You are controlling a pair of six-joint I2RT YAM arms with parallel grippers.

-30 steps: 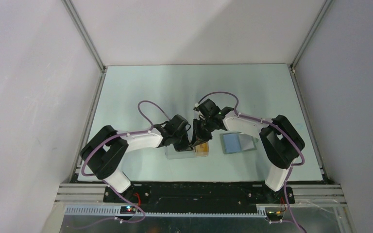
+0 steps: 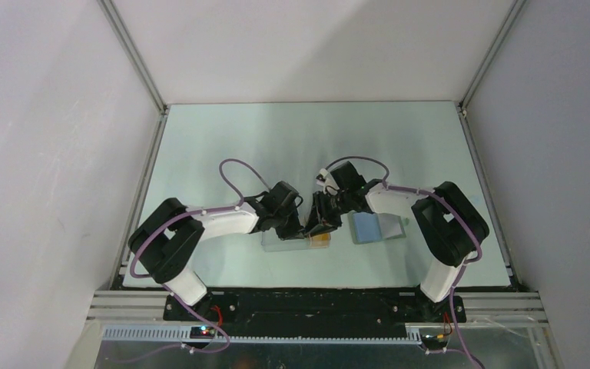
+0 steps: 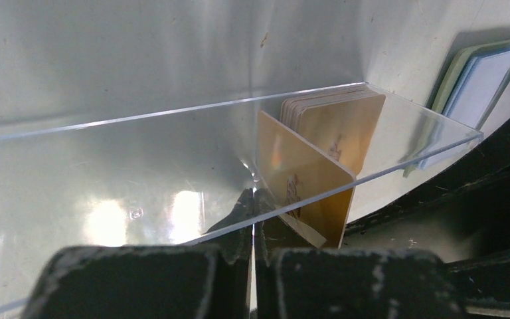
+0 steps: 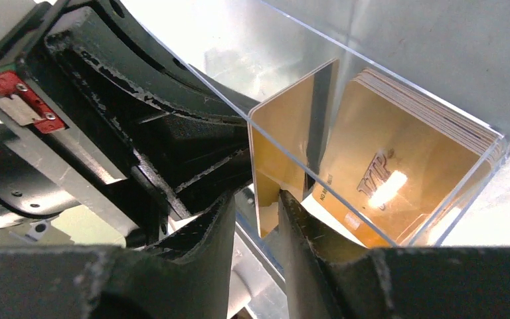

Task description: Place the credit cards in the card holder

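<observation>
A clear box (image 3: 192, 114) holds a stack of gold cards (image 3: 342, 123) at one end. One single gold card (image 3: 299, 176) stands tilted apart from the stack, between it and my left gripper. That gripper is shut at the box, and no card shows between its fingers. Over the card end, my right gripper stands open, with the lower part of the single card (image 4: 280, 149) showing in the gap between its fingertips. Whether either finger touches the card, I cannot tell. The card holder (image 2: 376, 227), blue and white inside with a green edge, lies open to the right.
Both arms meet close together over the box, and the left gripper's black body (image 4: 153, 119) crowds the right wrist view. Free table (image 2: 223, 138) lies behind the arms and in front of the box.
My right gripper has shifted a little to the right, away from my left gripper. The left arm, the box and the card holder have stayed in place.
</observation>
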